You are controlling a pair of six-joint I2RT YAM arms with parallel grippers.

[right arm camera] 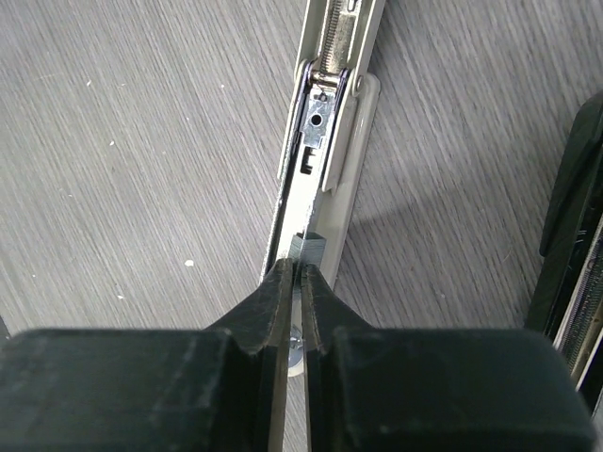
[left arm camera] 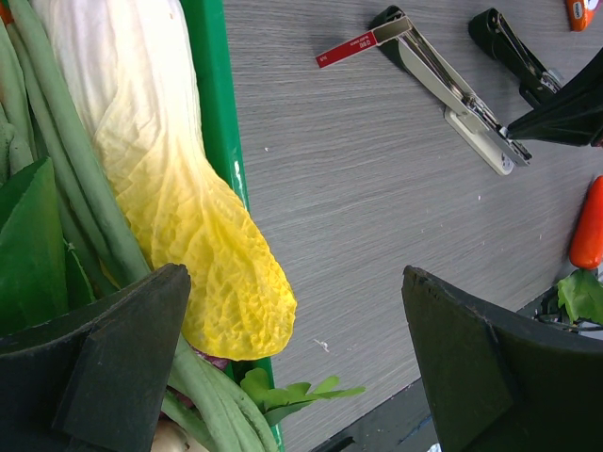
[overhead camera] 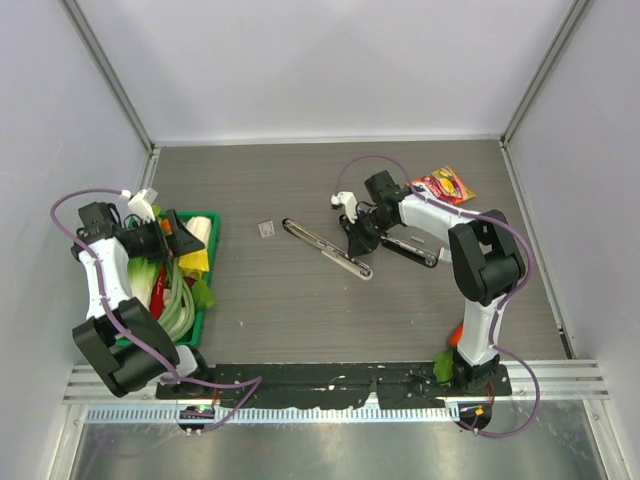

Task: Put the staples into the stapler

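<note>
A white stapler (overhead camera: 318,243) lies opened out flat on the table, its metal channel (right arm camera: 317,122) showing in the right wrist view. A short grey strip of staples (right arm camera: 308,248) is at the channel, right by the fingertips of my right gripper. These tips are close together, and whether they still pinch the strip is hard to see. Far to the left, my left gripper (overhead camera: 166,237) hangs open and empty over the green basket (left arm camera: 215,94). A small red-and-white box (left arm camera: 349,49), apparently for staples, is left of the stapler.
A black stapler (overhead camera: 409,251) lies just right of the white one. A red snack bag (overhead camera: 445,186) is at the back right. Vegetables such as the yellow-leaved cabbage (left arm camera: 170,188) fill the basket. The table's front middle is clear.
</note>
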